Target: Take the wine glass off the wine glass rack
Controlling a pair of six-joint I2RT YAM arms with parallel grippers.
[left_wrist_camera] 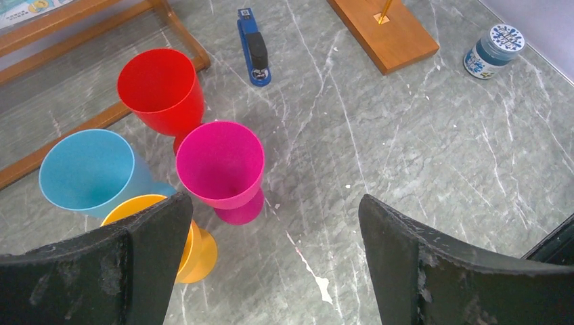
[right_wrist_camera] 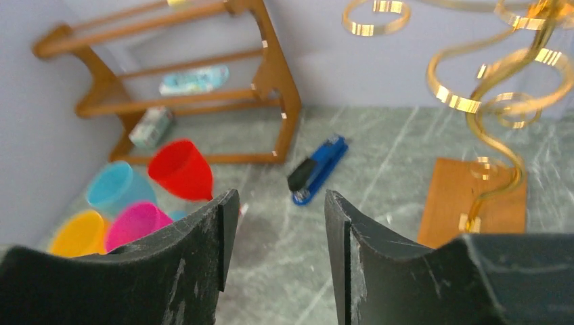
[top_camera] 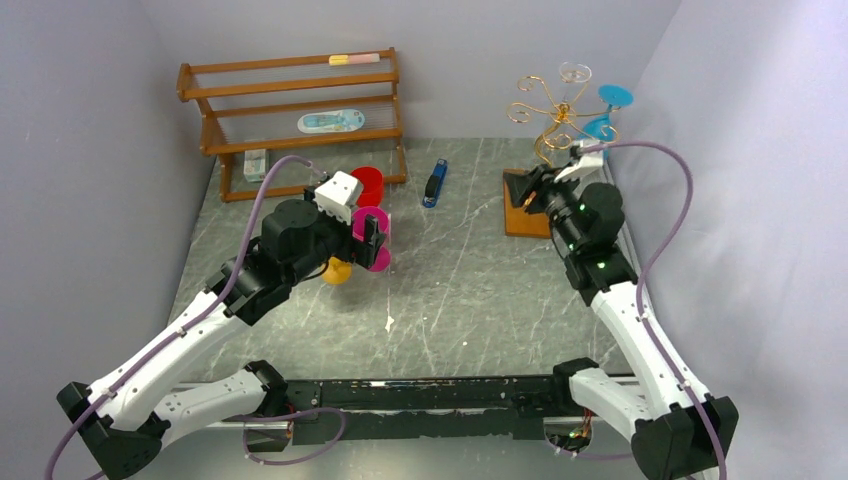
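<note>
The gold wine glass rack (top_camera: 560, 116) stands on a wooden base (top_camera: 523, 225) at the back right, holding a clear glass (top_camera: 574, 72) and a blue glass (top_camera: 615, 95). My right gripper (top_camera: 530, 185) is in front of the rack, above its base; in the blurred right wrist view its fingers are part apart, with nothing seen between them. My left gripper (top_camera: 366, 245) hangs open over colored cups, including a pink cup (left_wrist_camera: 223, 196), with nothing between its fingers.
A wooden shelf (top_camera: 288, 85) stands at the back left, a blue stapler (top_camera: 435, 183) beside it. A lidded jar (left_wrist_camera: 493, 53) sits near the rack's base. The middle and front of the table are clear.
</note>
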